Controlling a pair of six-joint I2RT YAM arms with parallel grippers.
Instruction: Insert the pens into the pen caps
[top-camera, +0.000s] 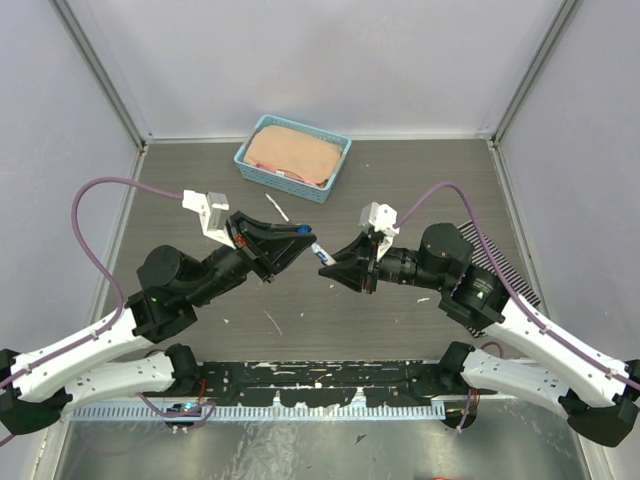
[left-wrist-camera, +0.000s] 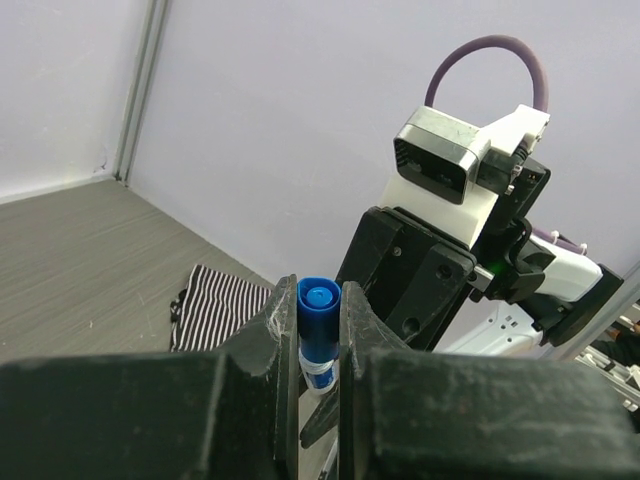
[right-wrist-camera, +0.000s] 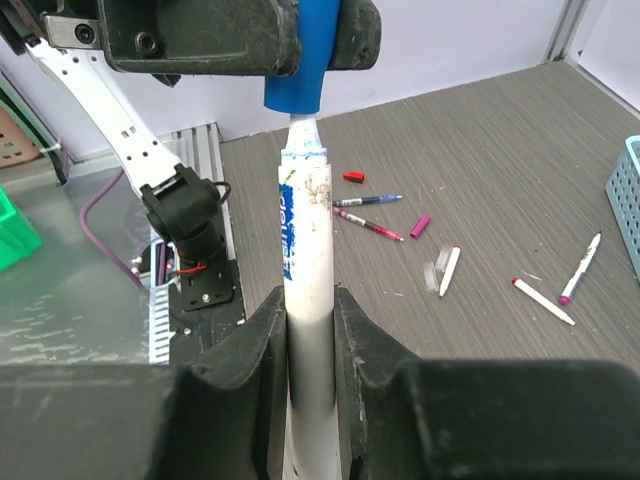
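Observation:
My left gripper is shut on a blue pen cap (left-wrist-camera: 320, 330), its closed end toward the left wrist camera. My right gripper is shut on a white pen (right-wrist-camera: 306, 225) with blue lettering, which points up at the cap (right-wrist-camera: 303, 60) in the right wrist view. Pen and cap are roughly in line. The narrow white tip reaches the cap's mouth, with its neck showing below the rim; how deep it sits is hidden. From above, the pen (top-camera: 322, 254) slants between the two grippers, over the middle of the table.
A blue basket (top-camera: 240, 152) with a tan lining stands at the back. Loose on the table are a blue pen (right-wrist-camera: 368, 200), a red pen (right-wrist-camera: 372, 224), a magenta cap (right-wrist-camera: 420, 226) and several white pens. A striped cloth (top-camera: 500, 265) lies at the right.

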